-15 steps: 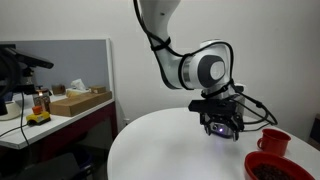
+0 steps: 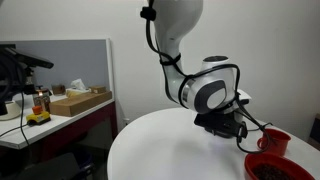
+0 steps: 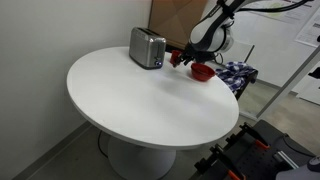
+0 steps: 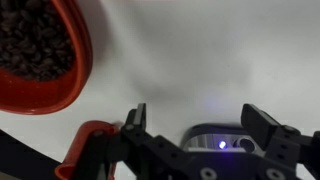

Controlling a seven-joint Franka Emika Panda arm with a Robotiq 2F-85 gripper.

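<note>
My gripper stands open above the white table (image 4: 180, 50), its fingers wide apart with only bare tabletop visible between the tips. To the left in the wrist view is a red bowl (image 4: 82, 55) filled with dark, bean-like pieces (image 4: 35, 40). Below it, a red mug (image 4: 82, 148) lies partly behind the left finger. In exterior view 1 the gripper (image 2: 220, 126) hangs left of the mug (image 2: 276, 143) and the bowl (image 2: 275, 160), apart from both.
A silver toaster (image 3: 148, 48) stands on the table's far side, near the wall. Wide clear tabletop (image 3: 140, 95) spreads in front of it. A rounded shape with a blue light (image 4: 222, 143) shows low between the fingers; what it is, I cannot tell.
In exterior view 1 the arm's wrist and gripper have shifted slightly right and come a little lower. The bowl and mug have stayed in place.
</note>
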